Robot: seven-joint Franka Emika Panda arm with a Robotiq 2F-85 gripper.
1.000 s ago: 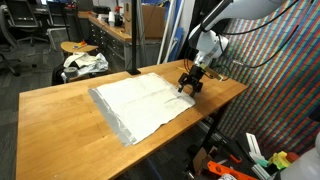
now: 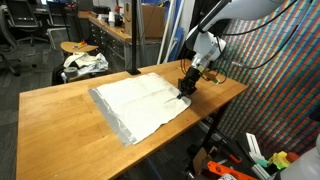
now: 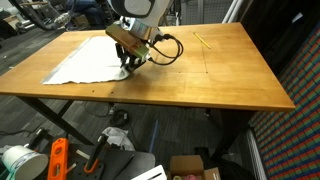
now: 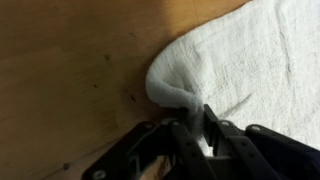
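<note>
A white cloth (image 2: 140,103) lies mostly flat on the wooden table, one side folded over or creased. My gripper (image 2: 183,95) is down at the cloth's right-hand corner, near the table's front edge. From the second exterior view, the gripper (image 3: 127,70) points down beside the cloth (image 3: 85,63). In the wrist view the cloth's rounded, bunched edge (image 4: 178,82) rises right at the dark fingers (image 4: 185,140). How far apart the fingertips stand, and whether they grip the fabric, is hidden by shadow and cloth.
The table (image 2: 55,115) is mostly bare to the left of the cloth. A pencil-like yellow stick (image 3: 202,41) lies on the clear side of the table (image 3: 235,75). Below the table stands a box of things (image 3: 190,168).
The gripper has shifted slightly downward at the cloth's corner. The rest of the cloth lies in the same place.
</note>
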